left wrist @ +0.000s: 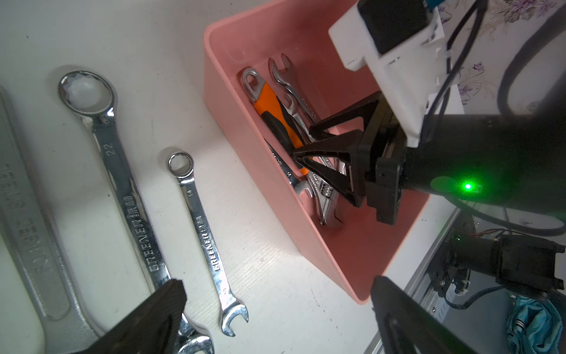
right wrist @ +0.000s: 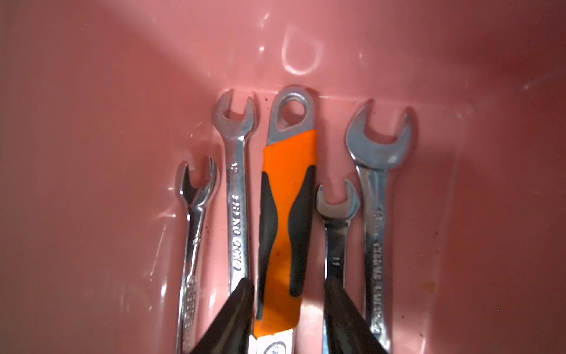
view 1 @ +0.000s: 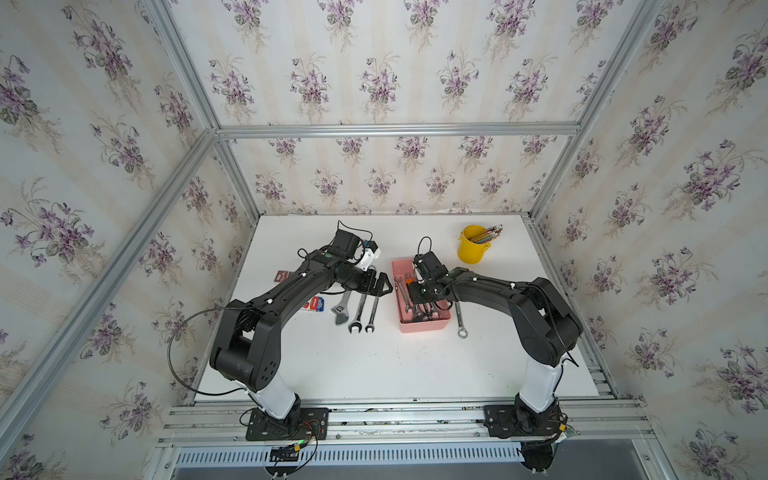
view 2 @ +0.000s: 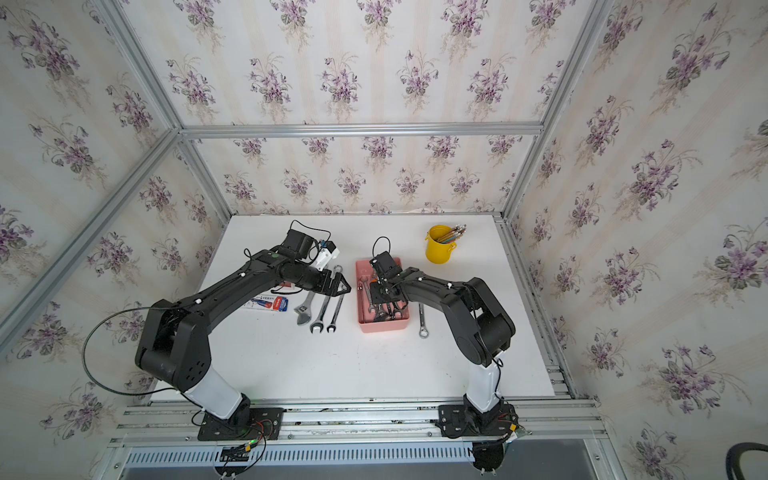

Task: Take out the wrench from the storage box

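The pink storage box stands mid-table with several wrenches inside. In the right wrist view, an adjustable wrench with an orange and black handle lies amid silver ones. A small open-end wrench and a larger one are on its right; two more silver wrenches lie to the left. My right gripper is open inside the box, its fingertips either side of the orange handle, the right one over the small wrench. Whether they touch is unclear. My left gripper hangs open and empty left of the box.
Left of the box, several loose wrenches lie on the white table. One wrench lies right of it. A yellow cup holding tools stands at the back right. The front table is clear.
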